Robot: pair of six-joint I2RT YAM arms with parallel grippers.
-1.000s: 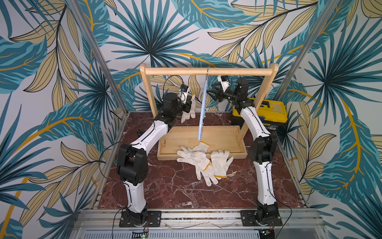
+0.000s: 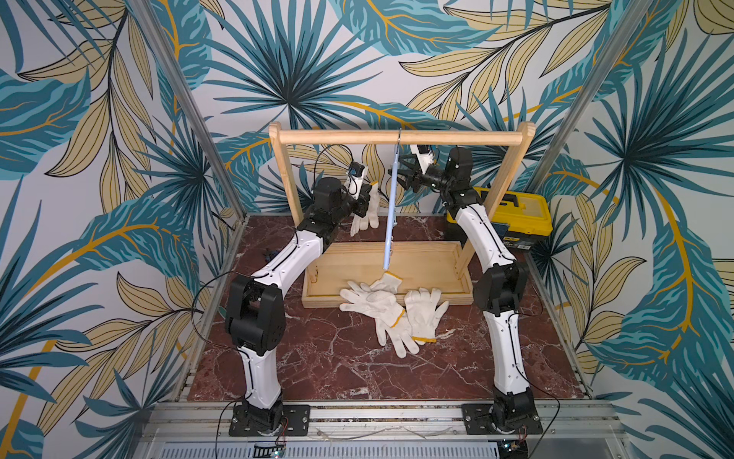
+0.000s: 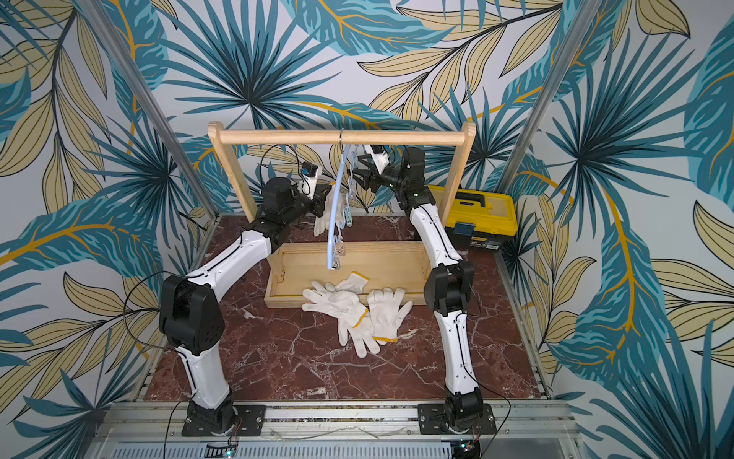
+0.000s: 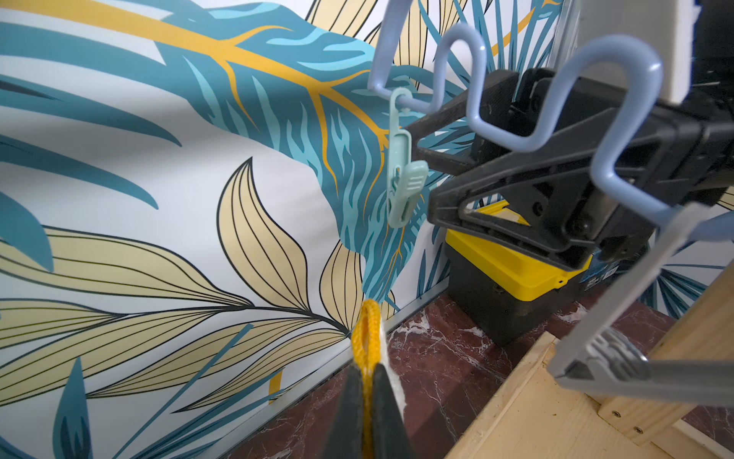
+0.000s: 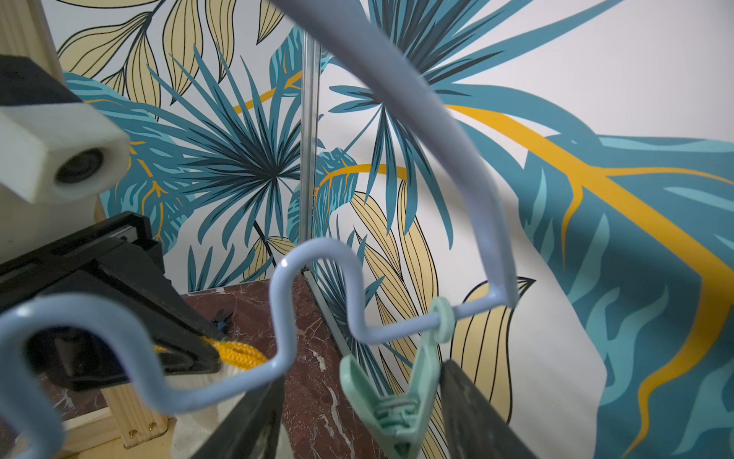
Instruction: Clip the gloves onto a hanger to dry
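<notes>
A light-blue hanger [image 2: 391,206] hangs from the wooden rack's bar. From its wavy lower rod hangs a mint-green clip [image 5: 409,409], its two arms spread in a V. My right gripper is part open around that clip, which sits nearer the right-hand finger and shows a gap on the left. My left gripper is shut on the yellow cuff of a white glove [image 2: 367,219], which hangs down beside the hanger on its left. More white gloves [image 2: 372,301] with yellow cuffs lie in a pile at the rack's front edge.
The wooden rack [image 2: 328,137] frames both arms, with a shallow base tray [image 2: 344,269] beneath the hanger. A yellow and black toolbox [image 2: 527,218] stands at the back right. The front of the marble table is clear.
The right gripper has moved left to the hanger, and the hanger has shifted slightly at its lower end. My left arm and its glove have hardly moved. The glove pile is unchanged.
</notes>
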